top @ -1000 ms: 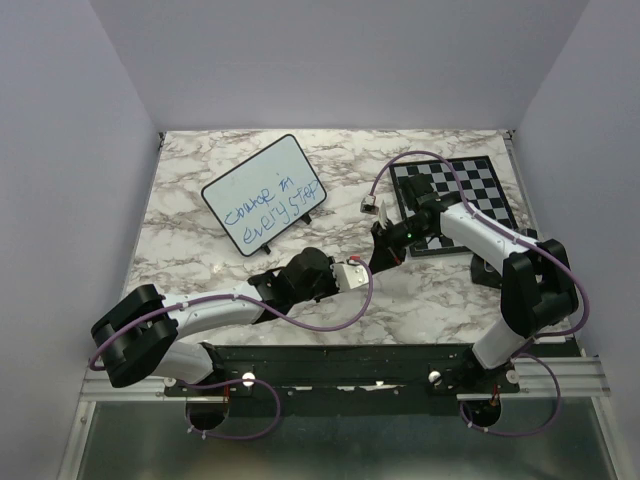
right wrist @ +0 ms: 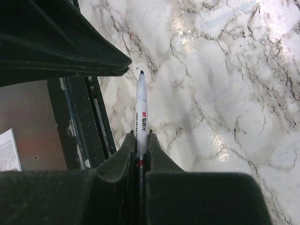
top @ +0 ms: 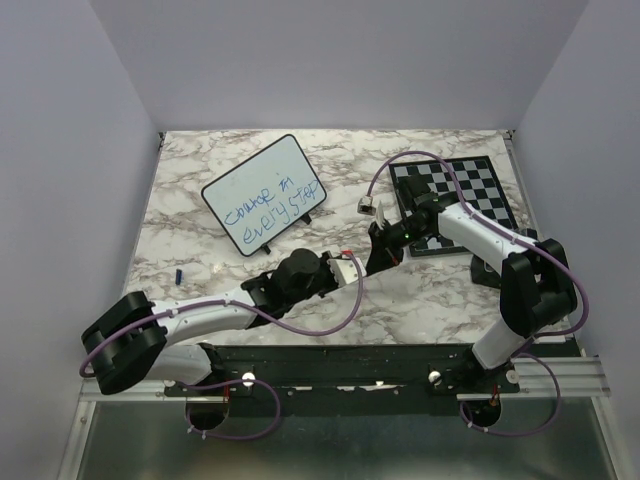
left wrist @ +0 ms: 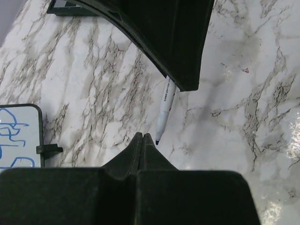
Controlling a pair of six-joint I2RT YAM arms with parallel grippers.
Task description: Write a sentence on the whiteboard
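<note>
Tilted on the table at the back left is the whiteboard (top: 245, 180), with two lines of blue handwriting; the lower reads "every step". My right gripper is shut on a white marker (right wrist: 141, 105), whose dark tip is uncapped and points away from the fingers. In the left wrist view the same marker (left wrist: 165, 108) sticks out below the right gripper. My left gripper is shut, and nothing shows between its fingers. Its tip (right wrist: 124, 70) is close to the marker's tip, apart from it. Both grippers are right of and in front of the board.
A black-and-white checkered board (top: 470, 180) lies at the back right, partly behind the right arm. One small dark blue object (top: 179, 276) rests at the left of the table. Marble surface (top: 350, 150) between the two boards is free.
My left arm has shifted slightly to the left, and the right gripper has also moved a little left. The whiteboard and its writing look the same.
</note>
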